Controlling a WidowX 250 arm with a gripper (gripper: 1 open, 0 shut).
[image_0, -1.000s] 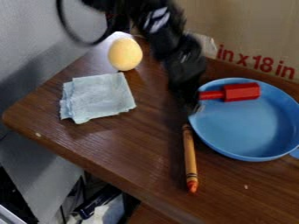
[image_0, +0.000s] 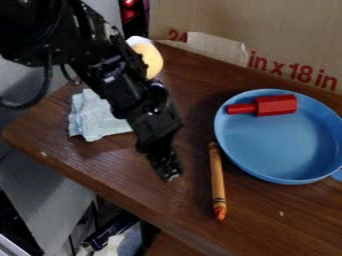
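Note:
My black gripper (image_0: 166, 165) hangs low over the wooden table, left of an orange crayon (image_0: 218, 188) and of a blue plate (image_0: 281, 155); I cannot tell whether its fingers are open or shut. A red rolling-pin-like toy (image_0: 274, 105) lies in the top of the plate. A folded light cloth (image_0: 87, 120) lies on the left, partly behind my arm. A pale yellow oval object (image_0: 147, 57) shows at the back, partly hidden by the arm.
The wooden table (image_0: 120, 200) has free room at its front left, near its edge. A cardboard box (image_0: 254, 40) stands behind it, and a grey wall is at the left.
My gripper has moved from beside the plate's left rim leftward and toward the front, lower in the view. The arm now covers part of the cloth.

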